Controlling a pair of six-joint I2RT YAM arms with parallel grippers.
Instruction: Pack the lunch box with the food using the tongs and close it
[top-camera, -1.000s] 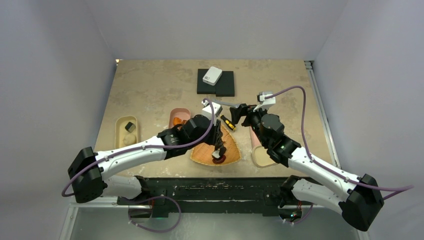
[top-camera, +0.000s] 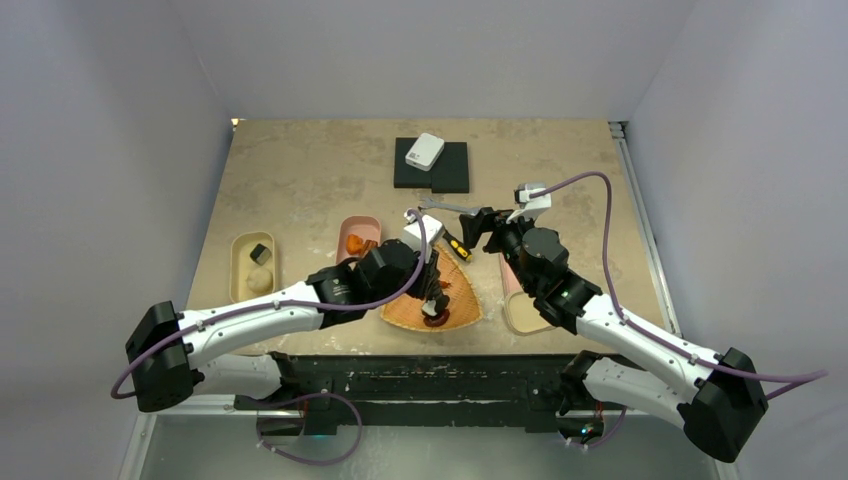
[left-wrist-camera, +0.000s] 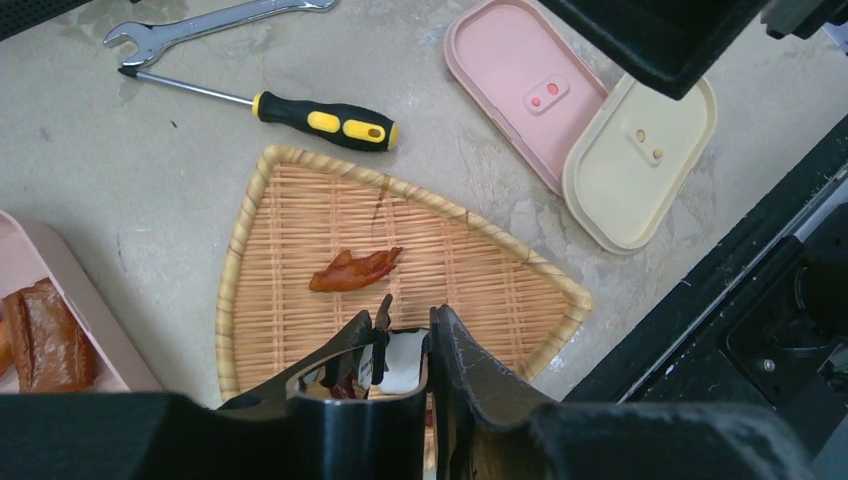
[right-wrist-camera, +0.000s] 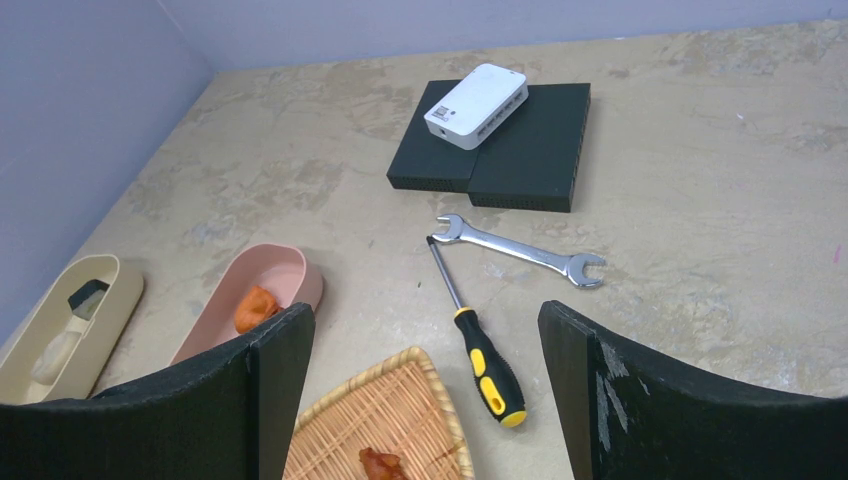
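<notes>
My left gripper (top-camera: 437, 292) is low over the woven basket (top-camera: 405, 310), shut on a pair of shiny metal tongs. The fingers hide much of the tongs. Under them in the top view, a dark red food piece (top-camera: 437, 320) lies on the basket. A brown-orange food piece (left-wrist-camera: 355, 270) lies on the weave farther in. The pink box (right-wrist-camera: 300, 262) left of the basket holds orange and brown food. At far left, the cream box (top-camera: 234, 270) contains a black-topped piece and a pale round one. My right gripper (top-camera: 474, 228) stands open and empty above the screwdriver area.
A yellow-black screwdriver (right-wrist-camera: 487, 372) and a wrench (right-wrist-camera: 515, 248) lie behind the basket. Pink (left-wrist-camera: 500, 60) and cream (left-wrist-camera: 625, 190) lids are at right. A white device (right-wrist-camera: 478, 105) rests on black blocks (right-wrist-camera: 530, 165) at the back. Free tabletop spreads along both back corners.
My left wrist has shifted slightly toward the front of the table, and its elbow has swung a little left. The right arm and the boxes have stayed put.
</notes>
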